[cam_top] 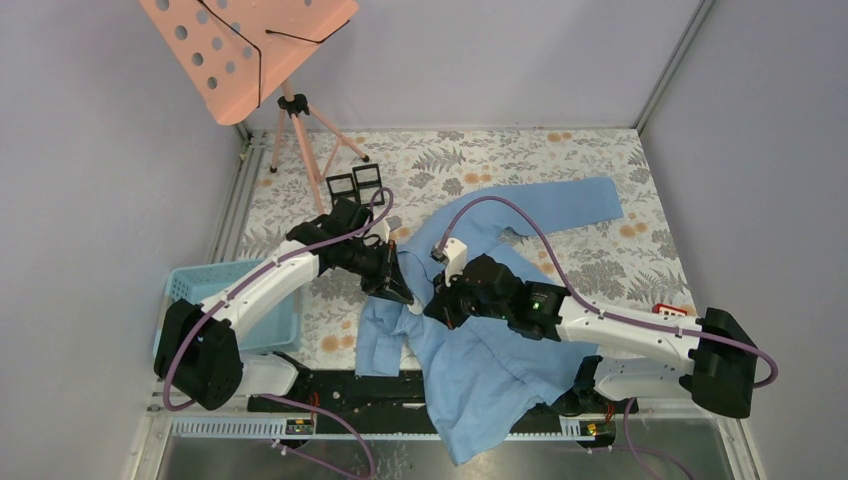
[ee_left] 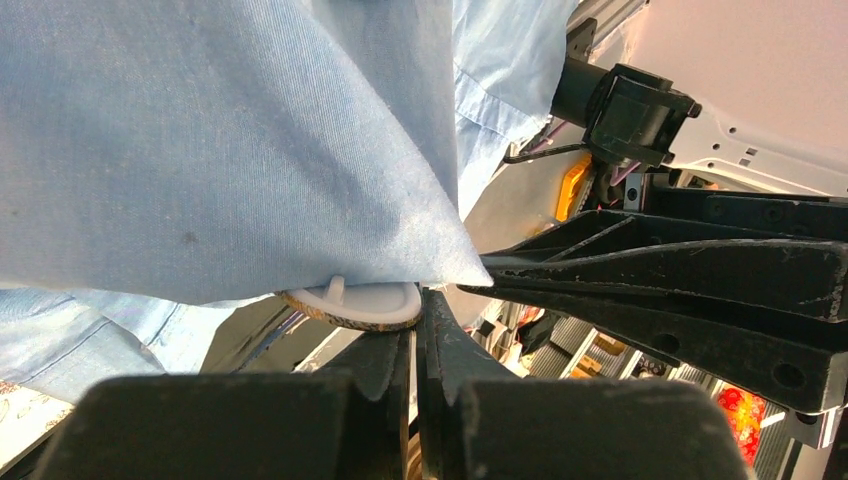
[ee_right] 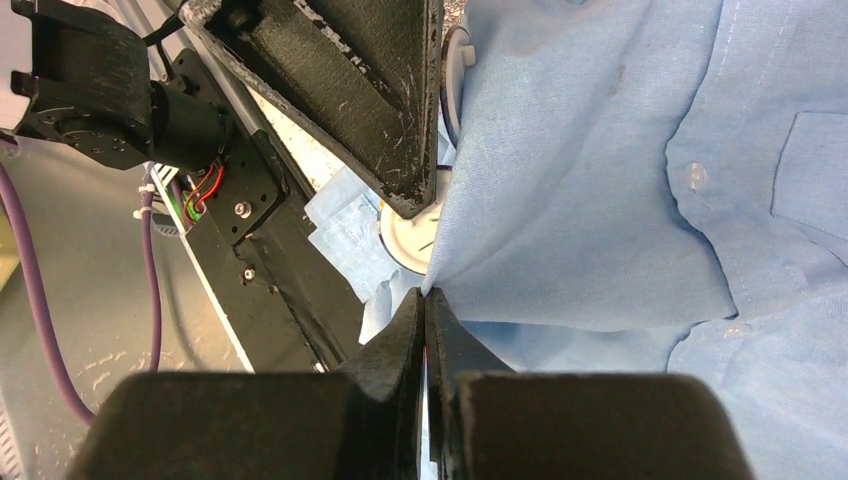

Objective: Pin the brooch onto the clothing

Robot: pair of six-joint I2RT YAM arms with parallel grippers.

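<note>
A light blue denim garment (cam_top: 500, 370) lies across the table, a fold of it (ee_left: 230, 150) lifted between the grippers. My left gripper is shut on the edge of a round brooch (ee_left: 375, 303), whose white back and patterned rim show under the cloth edge. My right gripper is shut on the garment's edge, drawn to a point at the fingertips. In the right wrist view, a pale disc (ee_right: 405, 240) lies beside the left gripper's black finger and a second rounded piece (ee_right: 455, 80) sits above. Whether the pin passes through cloth is hidden.
A blue basket (cam_top: 175, 290) stands left. At the back left are a pink stand (cam_top: 300, 150) and black frames (cam_top: 355, 183). A red-and-white item (cam_top: 668, 310) lies at right. The patterned table has a sleeve of the garment lying across it at back right.
</note>
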